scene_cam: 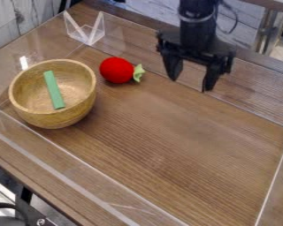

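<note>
My black gripper [195, 62] hangs over the back middle of the wooden table, to the right of a red tomato-like object [117, 69] with a small green top. Its fingers are open. A wooden bowl [75, 113] at the left holds a green stick-like object [54, 90].
A clear wire or plastic holder [82, 26] stands at the back left. The middle, front and right of the table [179, 159] are clear. A black cable shows at the bottom-left corner.
</note>
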